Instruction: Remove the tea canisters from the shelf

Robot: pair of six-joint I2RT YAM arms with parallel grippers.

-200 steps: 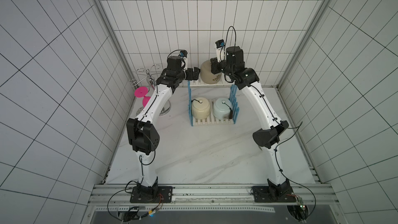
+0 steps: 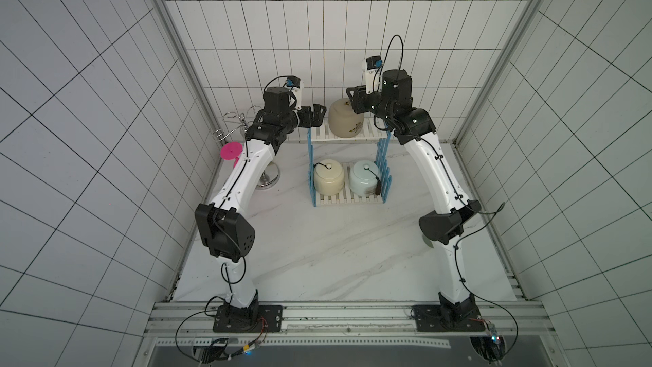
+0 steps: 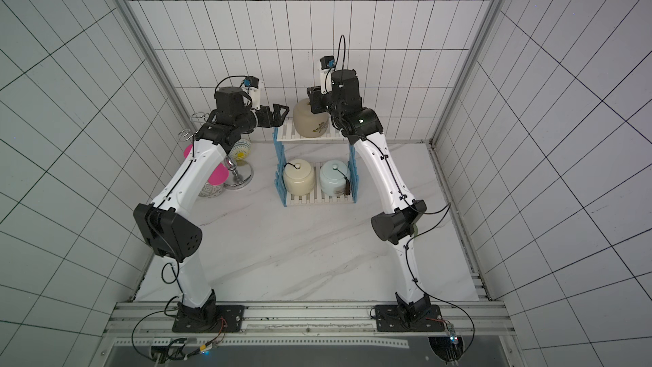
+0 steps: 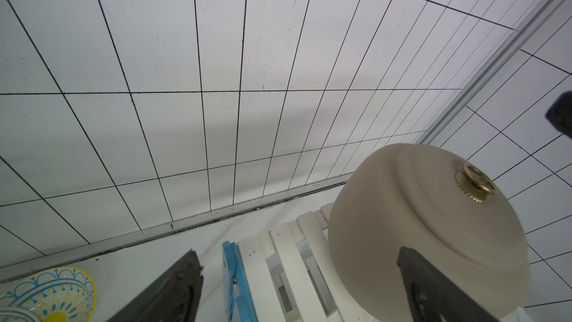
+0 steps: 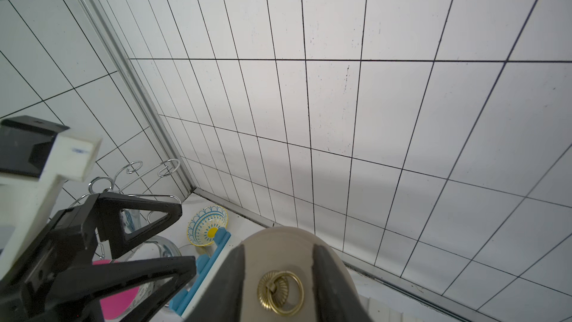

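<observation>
A two-tier shelf [image 2: 328, 199] has white slats and blue sides. On its upper tier stands a greyish-brown canister [image 2: 345, 124] with a brass ring on its lid [image 4: 475, 180]. The lower tier holds a cream canister [image 2: 329, 180] and a pale blue canister [image 2: 363, 181]. My left gripper is wide open to the left of the brown canister, nothing between its fingers. My right gripper is part open at the top of that canister. Its blurred fingers stand either side of the ring in the right wrist view; whether they touch anything is unclear.
Left of the shelf are a chrome wire stand [image 2: 237, 119], a pink item [image 2: 231, 151] and a patterned bowl [image 5: 206, 226]. A tiled wall rises close behind. The marble counter [image 2: 346, 251] in front of the shelf is clear.
My right gripper has shifted slightly up and right in the top left view. The left arm has drawn a little left and back. The canisters have stayed in place.
</observation>
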